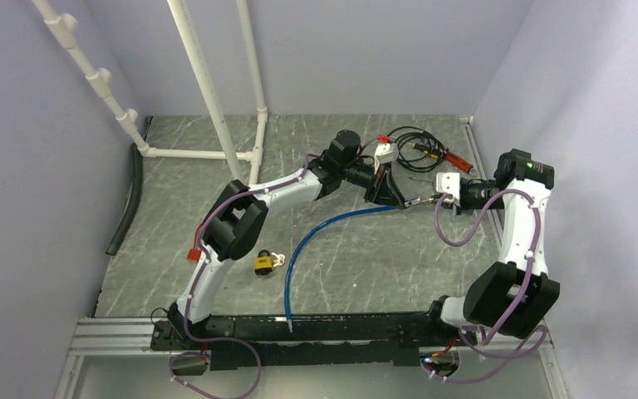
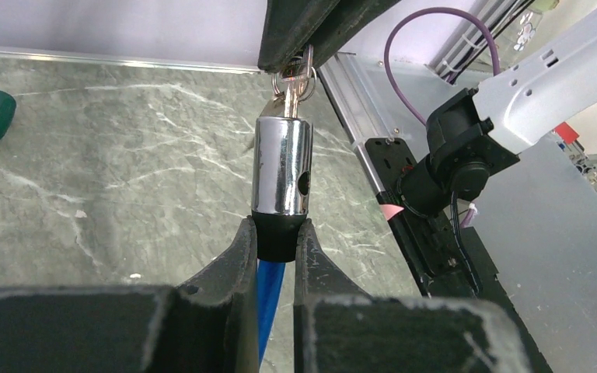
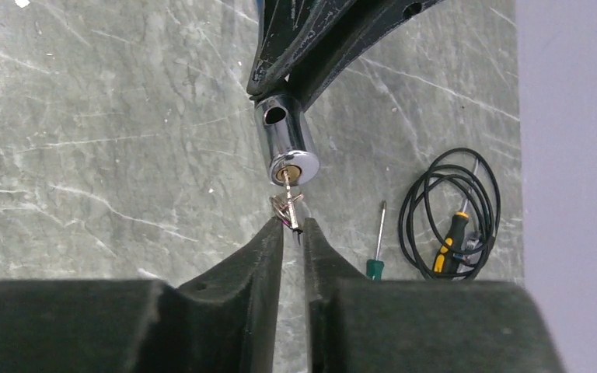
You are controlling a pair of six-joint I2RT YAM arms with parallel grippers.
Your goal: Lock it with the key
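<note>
A chrome cable lock head (image 2: 282, 167) with a black collar ends the blue cable (image 1: 324, 224). My left gripper is shut on that collar. A key (image 3: 288, 186) stands in the brass keyhole at the end of the lock, with a small ring hanging at its bow. My right gripper is at the bow end of the key, its fingers standing slightly apart with a narrow gap between them. In the left wrist view, the right fingers (image 2: 295, 47) partly hide the key's bow.
On the floor behind the right gripper lie a black cable coil (image 3: 408, 225), a green screwdriver (image 3: 375, 269) and a red-handled tool (image 1: 458, 162). A yellow padlock (image 1: 263, 266) rests near the left arm. White pipes (image 1: 208, 83) stand at back left.
</note>
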